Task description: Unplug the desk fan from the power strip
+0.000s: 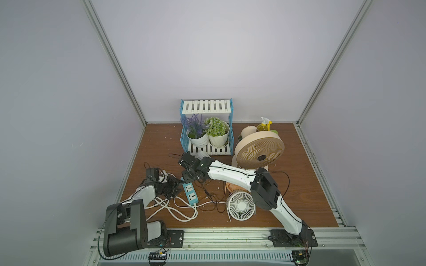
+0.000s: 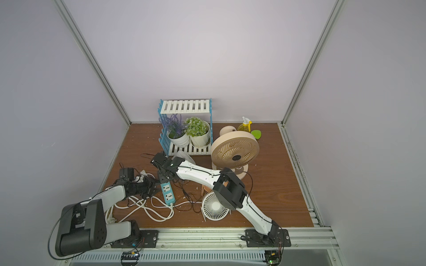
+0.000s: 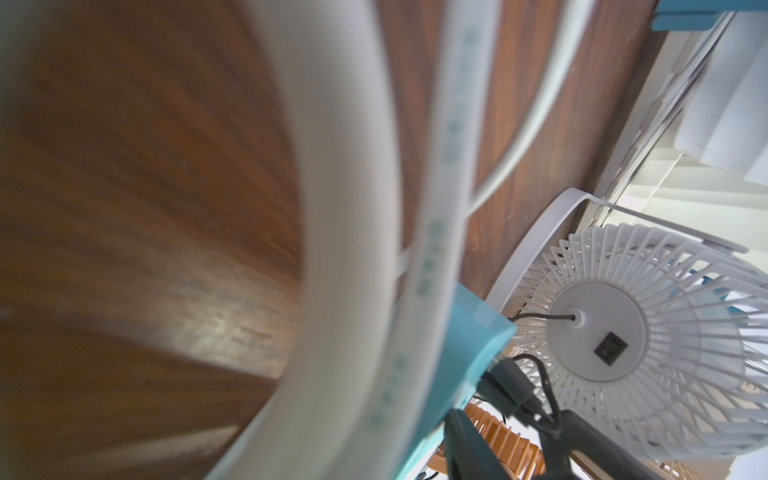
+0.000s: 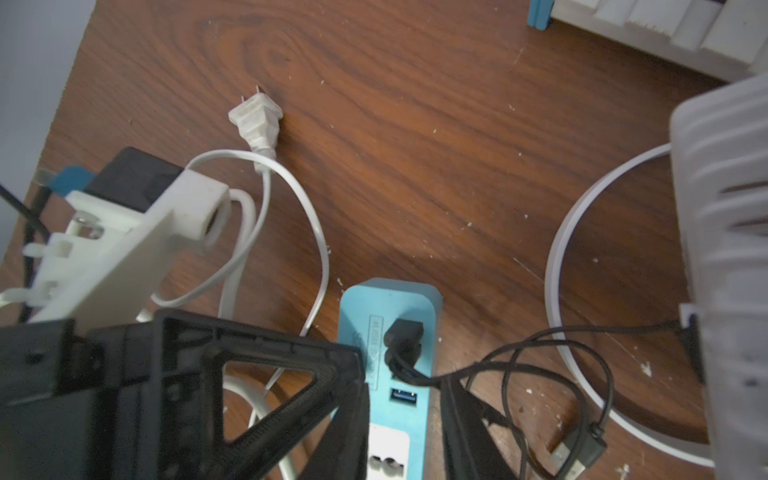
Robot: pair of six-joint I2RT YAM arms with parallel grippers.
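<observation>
The blue power strip (image 1: pixel 189 193) lies at the front left with white cables round it. In the right wrist view a black plug (image 4: pixel 404 340) sits in its top end (image 4: pixel 385 292), beside a USB slot. My right gripper is over the strip just short of that plug, fingertips apart, with nothing seen between them. My left gripper (image 1: pixel 174 186) is low at the strip's left side; what it holds cannot be made out. A white fan (image 1: pixel 241 205), an orange fan behind it and a large beige fan (image 1: pixel 259 148) stand to the right.
A white-and-blue shelf (image 1: pixel 206 106) with two potted plants stands at the back. A loose white plug (image 4: pixel 257 120) lies on the left. Black and white cables cross the table near the strip. The table's right edge is fairly clear.
</observation>
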